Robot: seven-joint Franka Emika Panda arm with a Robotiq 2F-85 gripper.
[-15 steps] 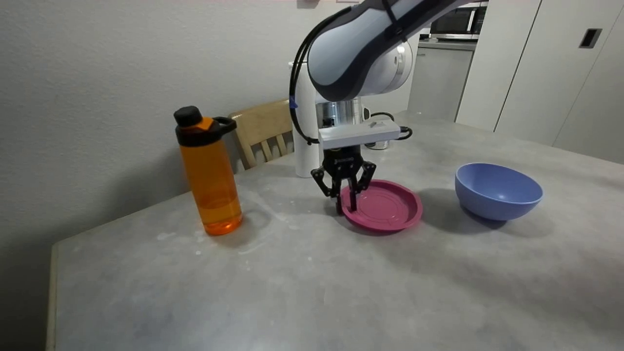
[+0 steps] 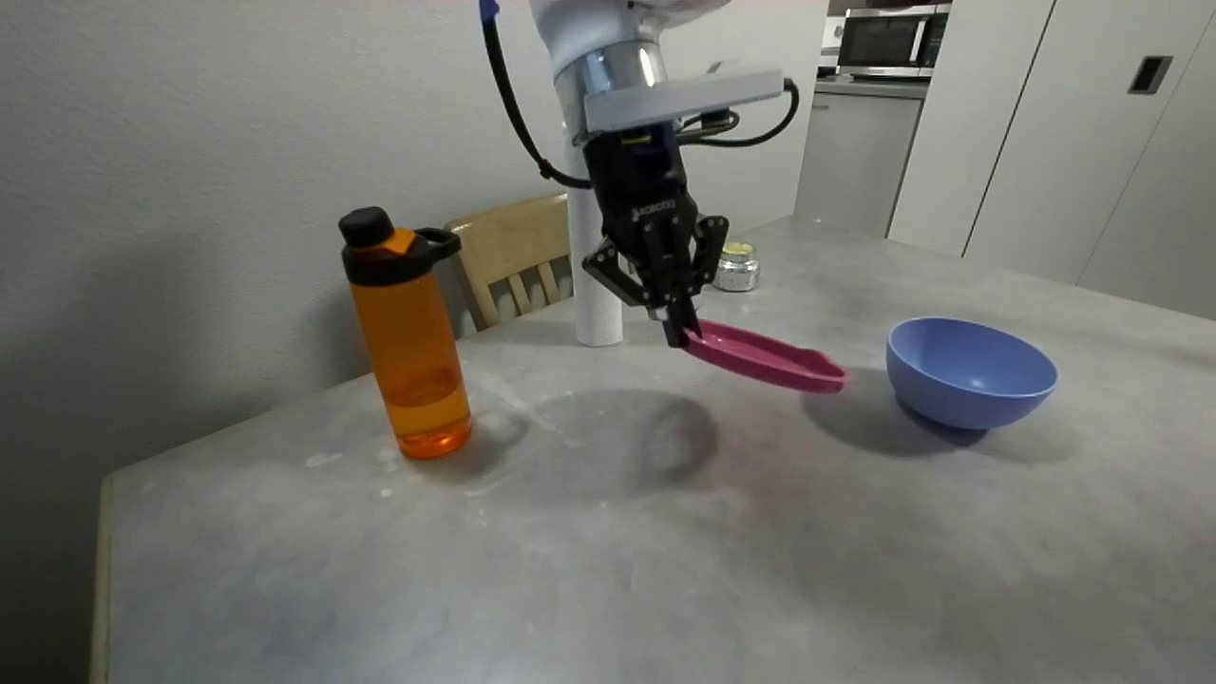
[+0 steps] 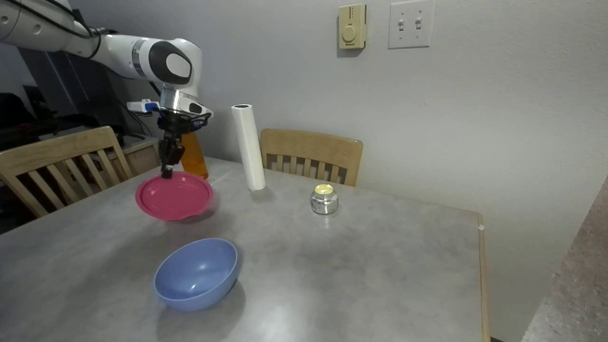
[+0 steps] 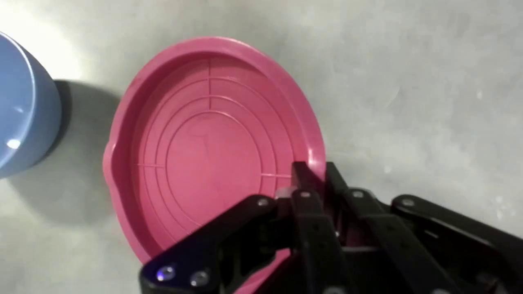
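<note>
A round pink lid or shallow plate [image 2: 766,355] hangs above the table in exterior view 1, sloping down toward the blue bowl. My gripper [image 2: 681,332] is shut on its rim. In the wrist view the fingers [image 4: 307,182] of my gripper stand on both sides of the pink rim [image 4: 314,132], and the inside with its moulded rings faces the camera. Exterior view 2 shows the pink piece [image 3: 174,196] below the gripper [image 3: 166,173]. The blue bowl [image 2: 969,376] sits upright on the table, apart from the pink piece.
An orange bottle [image 2: 412,359] stands near the wall edge. A white paper roll [image 3: 248,148] stands upright, and a small silver jar [image 3: 324,200] sits right of it in exterior view 2. The front of the table [image 2: 638,570] is clear.
The pink piece was flat on the table with the fingers around its rim. Now it is raised off the table and tilted, and the arm has risen with it.
</note>
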